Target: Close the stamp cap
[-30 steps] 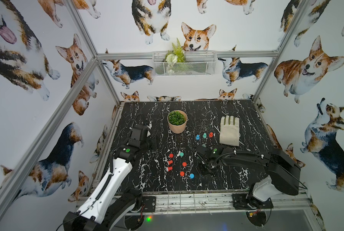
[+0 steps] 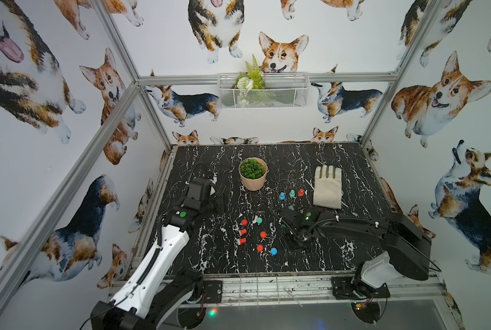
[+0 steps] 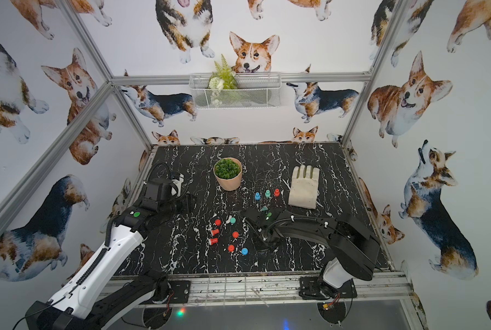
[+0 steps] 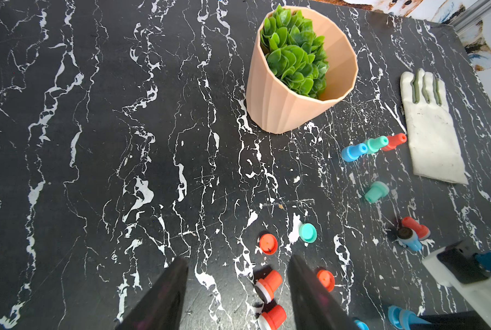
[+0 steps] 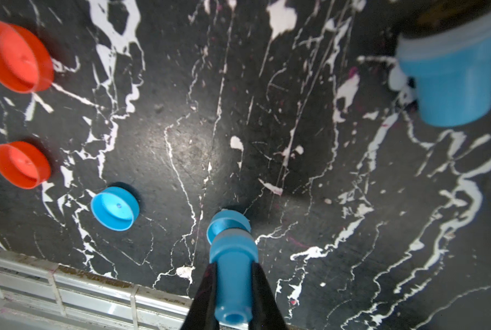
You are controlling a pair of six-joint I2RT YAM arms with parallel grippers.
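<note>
In the right wrist view my right gripper is shut on a blue stamp [image 5: 233, 283], low over the table. A blue cap [image 5: 227, 220] shows at the stamp's far end, apparently touching it; I cannot tell whether it sits fully on. Another blue cap [image 5: 115, 208] lies open side up to the left, by two red caps [image 5: 17, 56]. My left gripper stands open above the table, nothing between its fingers. Beyond its tips lie two red stamps [image 4: 268, 285], with loose red caps [image 4: 268, 243] and a green cap [image 4: 307, 232] nearby.
An uncapped blue stamp [image 5: 454, 82] lies right of the held one. Three stamps [image 4: 374, 144] stand in a row near the white glove [image 4: 433, 129], with a green one [image 4: 376, 192] closer in. A potted plant [image 4: 278, 104] stands behind. The table's left side is clear.
My right arm's elbow has shifted slightly to the right since about a second ago. The left arm and the loose pieces stay where they were.
</note>
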